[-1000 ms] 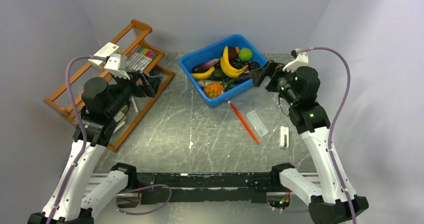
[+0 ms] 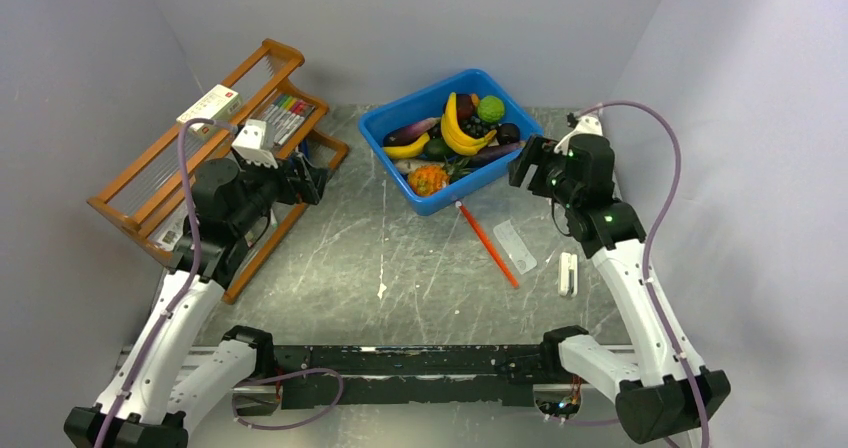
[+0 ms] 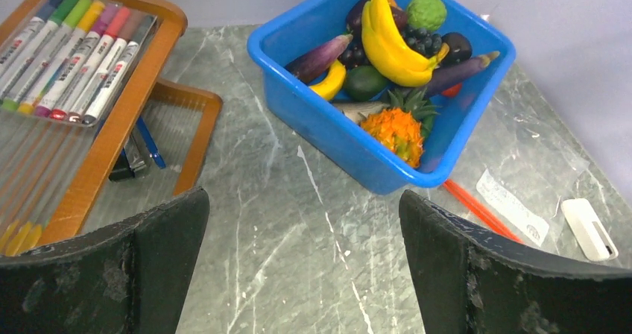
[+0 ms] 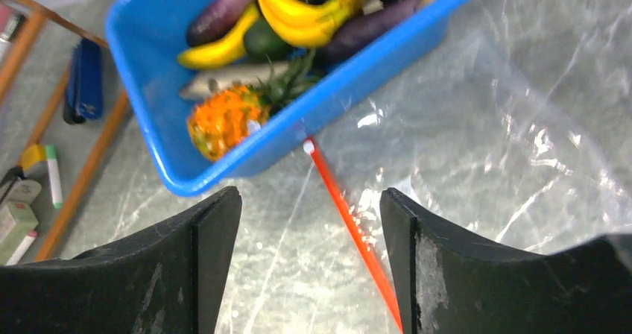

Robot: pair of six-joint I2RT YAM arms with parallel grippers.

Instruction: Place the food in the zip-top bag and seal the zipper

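A clear zip top bag [image 4: 514, 129] lies flat on the table, hard to make out. Along one edge runs its red zipper strip [image 2: 487, 244], with a white slider [image 4: 308, 147] at the end by the bin; a white label [image 2: 515, 246] lies parallel to it. Toy food fills the blue bin [image 2: 401, 187]: bananas [image 3: 393, 39], eggplants, a pineapple [image 3: 393, 131], grapes and more. Over the rack's right side, my left gripper [image 2: 316, 180] is open and empty. My right gripper [image 2: 524, 162] hovers by the bin's right corner, fingers apart, holding nothing.
A wooden rack [image 2: 268, 98] with markers [image 3: 71, 62] and a white box [image 2: 212, 106] stands at the left. Right of the bag lies a small white object [image 2: 568, 274]. Table between rack and zipper strip is clear.
My left gripper has shifted slightly toward the right and downward in the top view. The right arm has swung a little, its wrist moving left and down. Bin and bag have stayed put.
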